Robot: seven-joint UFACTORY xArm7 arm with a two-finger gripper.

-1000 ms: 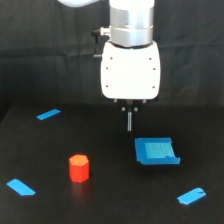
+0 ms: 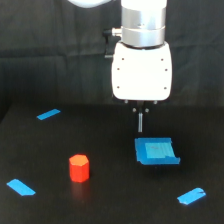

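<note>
A small red block [image 2: 79,168] stands on the black table at the left of the camera view. To its right lies a shallow blue tray [image 2: 171,160] with a lighter blue patch on its floor and no object visible inside. My gripper [image 2: 140,123] hangs below the white hand of the arm [image 2: 142,72], in the image just above the tray's back left corner. Its fingers appear only as one thin upright strip, too small to tell open from shut. Nothing shows held there. The red block stands well apart from the gripper.
Strips of blue tape mark the table at the back left [image 2: 48,115], front left [image 2: 21,187] and front right [image 2: 191,196]. A dark curtain [image 2: 50,60] hangs behind. Bare table lies between block and tray.
The arm and gripper have shifted right and slightly lower in the image, closer to the tray. The red block, tray and tape strips have stayed in place.
</note>
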